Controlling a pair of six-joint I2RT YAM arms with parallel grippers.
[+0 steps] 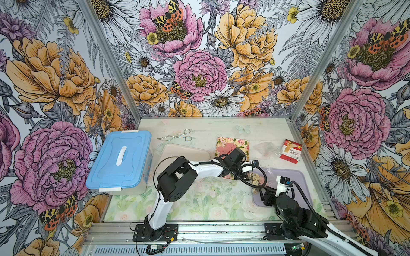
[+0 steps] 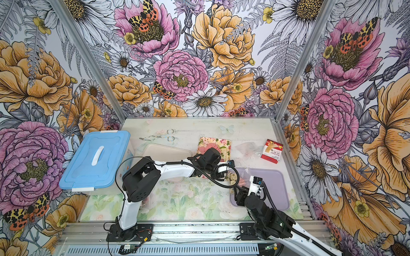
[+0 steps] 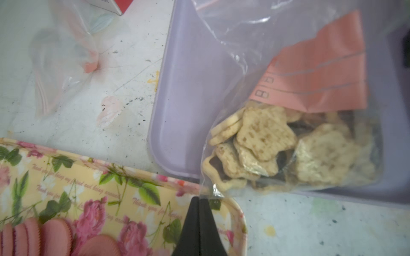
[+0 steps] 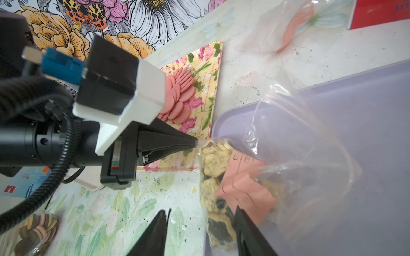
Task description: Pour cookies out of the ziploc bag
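The clear ziploc bag [image 3: 243, 81] lies over the purple tray [image 3: 183, 98], with star-shaped cookies [image 3: 265, 132] gathered at its bottom end and a folded pink paper inside. Its top spreads toward the right in the right wrist view. My left gripper is shut, its tips at the bag's bottom corner; whether they pinch a bit of plastic cannot be told. My right gripper is open, its fingers [image 4: 158, 232] apart near the bag's cookie-filled end, with no visible grip on it.
A floral tray [image 3: 115, 179] of pink cookies adjoins the purple tray. Behind lie an empty-looking plastic bag [image 1: 267, 148] and a red-white box [image 1: 291, 151]. A beige tray [image 1: 200, 152], scissors [image 1: 177, 136] and a blue-lidded bin [image 1: 117, 164] occupy the left.
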